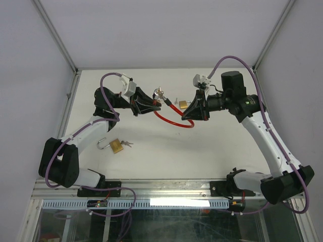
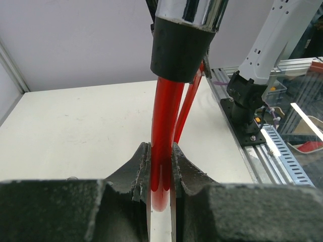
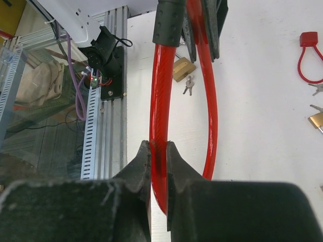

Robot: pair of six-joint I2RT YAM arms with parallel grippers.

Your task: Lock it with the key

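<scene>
A red cable lock (image 1: 174, 122) hangs in a loop between my two grippers, off the table. Its silver lock head (image 1: 158, 95) and dark end sleeve (image 1: 167, 102) stand close together above the left fingertips; whether they are joined I cannot tell. A small key (image 1: 159, 91) appears at the head. My left gripper (image 1: 158, 104) is shut on the red cable (image 2: 162, 126), just below a black collar (image 2: 179, 50) with chrome above it. My right gripper (image 1: 185, 116) is shut on the cable's other end section (image 3: 160, 101), below its dark sleeve (image 3: 169, 22).
An opened brass padlock (image 1: 116, 145) with keys (image 1: 126, 143) lies at the table's front left. Another brass padlock (image 1: 183, 104) lies behind the right gripper. In the right wrist view a red-topped loop (image 3: 309, 39) lies farther off. The front middle is bare.
</scene>
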